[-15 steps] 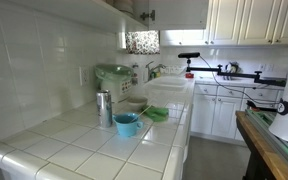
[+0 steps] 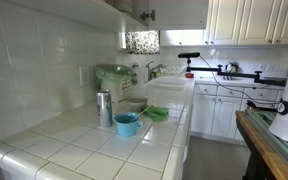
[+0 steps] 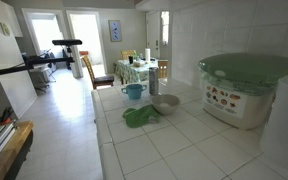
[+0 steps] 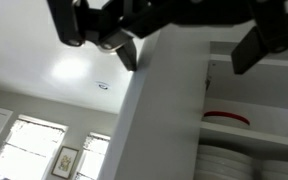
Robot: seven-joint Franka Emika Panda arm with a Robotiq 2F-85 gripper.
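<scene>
Dark fingers [image 4: 251, 50] of my gripper reach in from the top of the wrist view, set wide apart. The gripper is open, and no object shows held in it. Behind the gap, a pale cabinet door [image 4: 162, 100] stands edge-on; its distance from the fingers is unclear. To its right are shelves with stacked white plates [image 4: 224, 160] and a red-rimmed dish [image 4: 226, 117]. On the tiled counter stand a blue cup [image 2: 127, 125], a metal canister [image 2: 105, 108] and a bowl [image 3: 166, 103], near a green cloth [image 3: 141, 116]. Neither exterior view shows the gripper.
A green-lidded container [image 3: 239, 88] stands by the wall. Overhead, the upper cabinet's open door [image 2: 184, 14] juts out above the counter. A wooden-edged surface [image 2: 267, 145] stands across the floor. The near counter tiles are bare.
</scene>
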